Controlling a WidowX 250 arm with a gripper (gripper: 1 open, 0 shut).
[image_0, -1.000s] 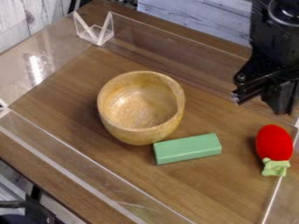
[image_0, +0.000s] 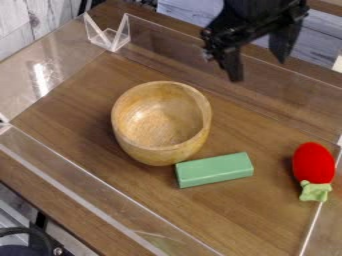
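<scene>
My black gripper (image_0: 230, 62) hangs over the back middle of the wooden table, open, with nothing seen between its fingers. Below it to the left sits an empty wooden bowl (image_0: 160, 125). A green rectangular block (image_0: 214, 169) lies just right of and in front of the bowl. A red object with a light green top (image_0: 313, 165), like a toy vegetable, lies at the right.
Clear plastic walls (image_0: 80, 172) edge the table, with a small clear bracket at the back left. The left part and back middle of the wooden surface are free. A black cable shows at the lower left.
My gripper has moved left and up, away from above the red object toward the back middle. The bowl, block and red object have not moved.
</scene>
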